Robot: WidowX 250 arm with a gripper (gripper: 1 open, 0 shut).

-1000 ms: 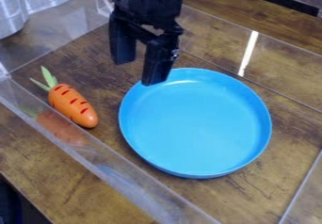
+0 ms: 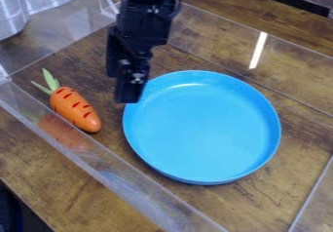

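Observation:
A black gripper (image 2: 130, 80) hangs from the arm at the top centre of the camera view, open, with its fingertips low above the table between an orange toy carrot (image 2: 73, 107) and the left rim of a round blue plate (image 2: 202, 129). The carrot lies on the wooden table to the left, its green leaves pointing toward the upper left. The plate is empty.
Clear plastic walls edge the work area at the left and front. A crumpled white bag or sheet (image 2: 26, 7) is at the top left. The wooden table (image 2: 274, 60) is bare to the right and behind the plate.
The gripper has moved left, away from over the plate and toward the carrot. The carrot and plate have not moved.

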